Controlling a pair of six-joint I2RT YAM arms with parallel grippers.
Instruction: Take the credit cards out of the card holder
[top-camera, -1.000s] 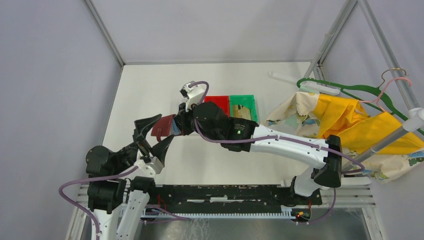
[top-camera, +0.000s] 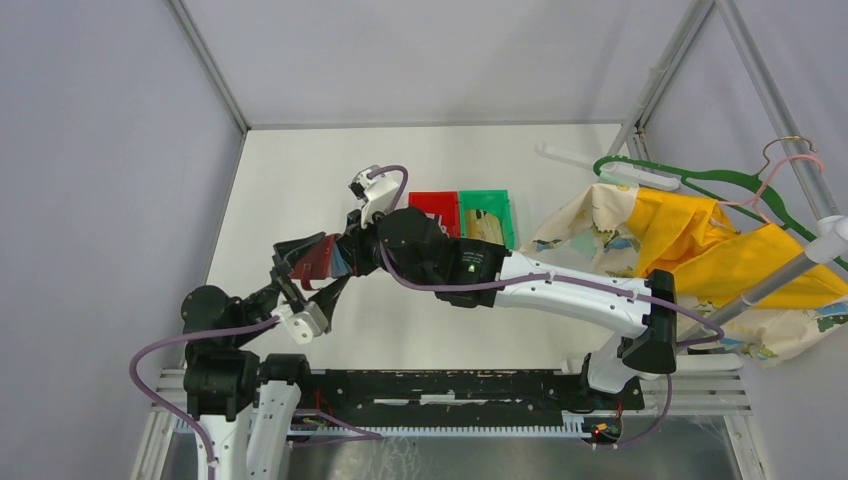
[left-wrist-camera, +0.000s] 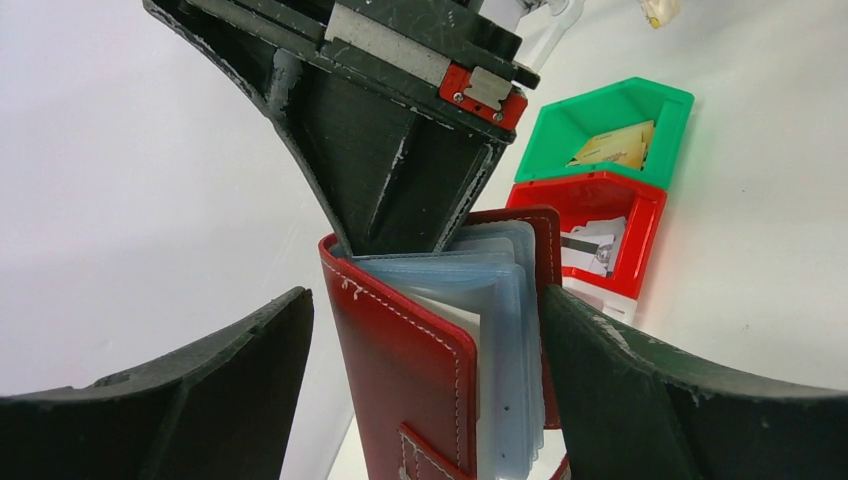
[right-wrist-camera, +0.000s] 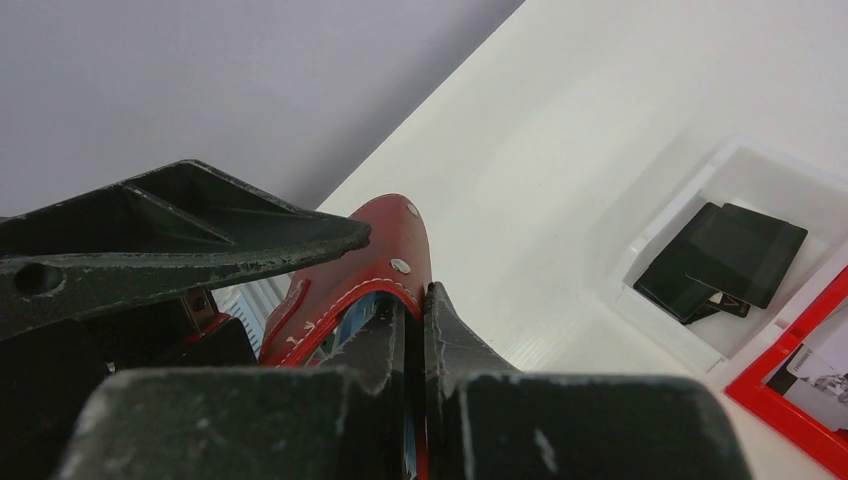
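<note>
A red-brown leather card holder (left-wrist-camera: 405, 370) with clear plastic sleeves (left-wrist-camera: 500, 340) hangs above the table, its covers spread apart. My right gripper is shut on one edge of it; in the left wrist view, a dark right finger (left-wrist-camera: 390, 170) reaches the top of the sleeves. On either side of the holder stand the fingers of my left gripper, open. The left finger is clear of the leather; whether the other touches the holder I cannot tell. Something pale shows inside a sleeve, but whether it is a card is unclear.
Side by side on the table are a green box (left-wrist-camera: 660, 105) with yellowish cards, a red box (left-wrist-camera: 640, 240) with pale cards, and a white box (right-wrist-camera: 700, 345) holding dark cards. Cloths (top-camera: 700, 235) and hangers occupy the right side. Bare tabletop surrounds the boxes.
My left gripper has moved a little toward the holder.
</note>
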